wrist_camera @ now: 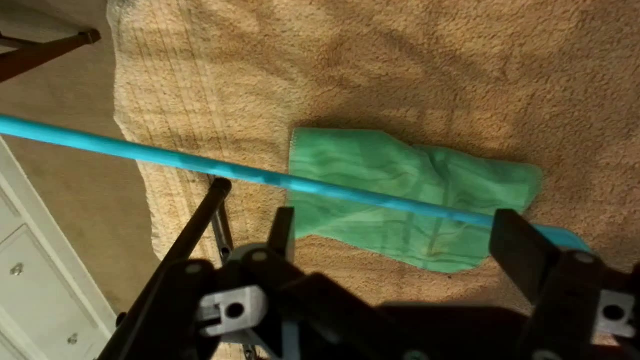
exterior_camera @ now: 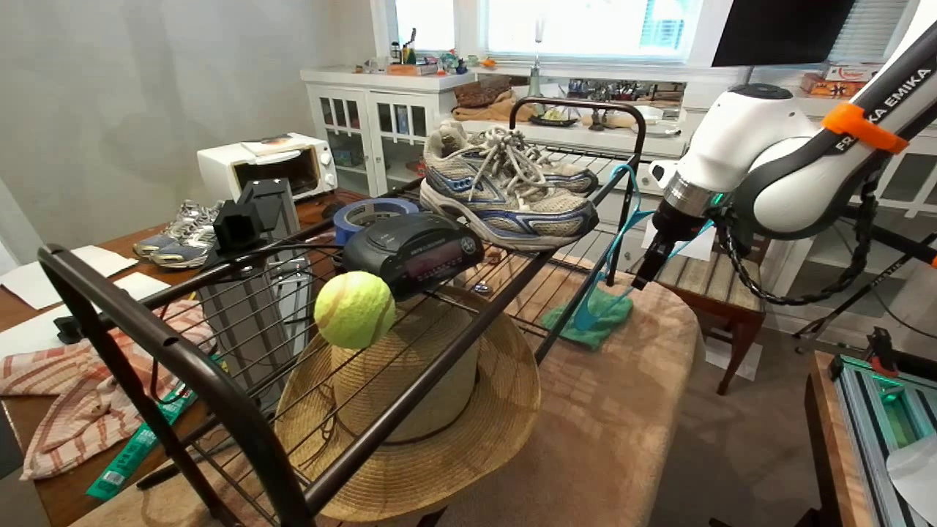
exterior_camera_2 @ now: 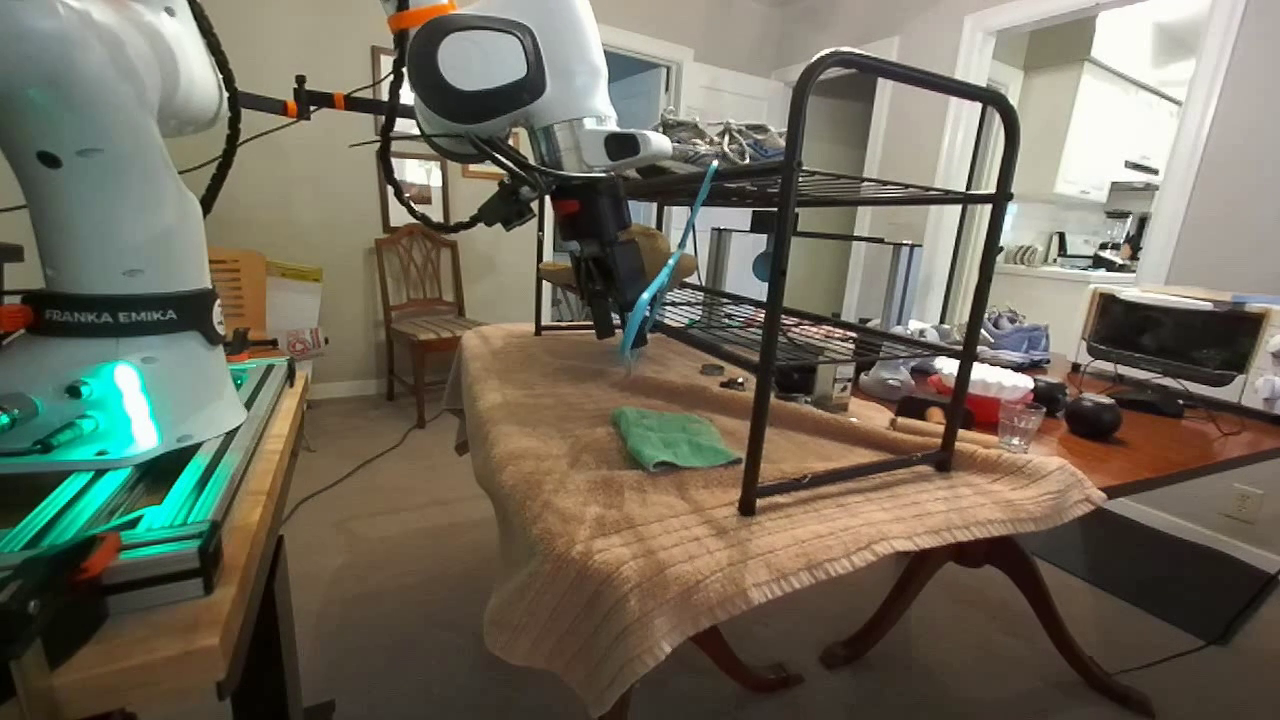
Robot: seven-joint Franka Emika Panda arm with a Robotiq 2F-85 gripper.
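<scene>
A light-blue plastic hanger (exterior_camera: 629, 230) hooks over the top side rail of the black metal rack and hangs down its outer side. In exterior view 2 the hanger (exterior_camera_2: 657, 288) appears close beside the gripper (exterior_camera_2: 612, 322), which points downward. My gripper is open in the wrist view, its two fingers wide apart. One blue hanger bar (wrist_camera: 240, 171) slants across that view and passes behind the right finger (wrist_camera: 519, 252); whether they touch, I cannot tell. A crumpled green cloth (wrist_camera: 384, 192) lies on the towel-covered table below.
The black rack (exterior_camera_2: 774, 312) stands close beside the gripper. Its top shelf bears sneakers (exterior_camera: 518, 206), a black clock radio (exterior_camera: 413, 250), blue tape (exterior_camera: 373, 214) and a tennis ball (exterior_camera: 355, 309). A straw hat (exterior_camera: 505, 386) sits underneath. The tan towel (exterior_camera_2: 558, 480) has clear room.
</scene>
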